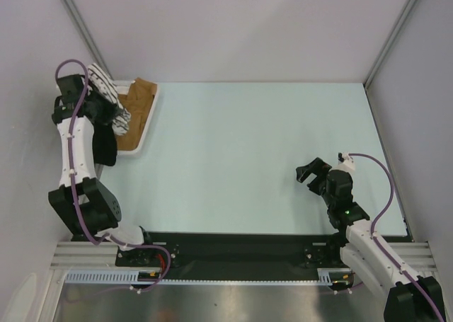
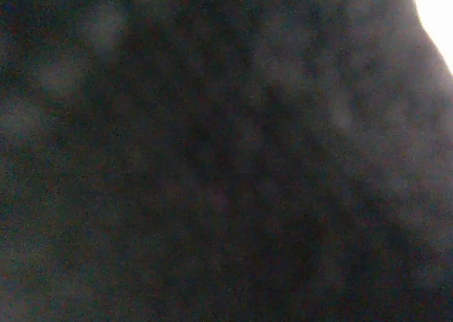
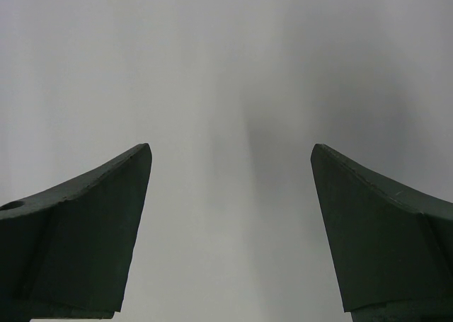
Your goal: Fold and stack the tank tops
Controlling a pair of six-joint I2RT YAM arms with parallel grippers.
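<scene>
My left gripper (image 1: 92,104) is at the upper left over the white bin, shut on a bundle of tank tops: a black-and-white striped one (image 1: 110,95) and dark cloth (image 1: 104,146) hanging below. Dark fabric fills the left wrist view (image 2: 226,152), so its fingers are hidden there. Brown folded cloth (image 1: 141,102) lies in the bin. My right gripper (image 1: 311,172) hangs open over the right of the table, nothing between its fingers.
The white bin's rim (image 1: 151,117) stands at the table's left edge. The pale tabletop (image 1: 219,152) is clear across the middle and back, with walls around it.
</scene>
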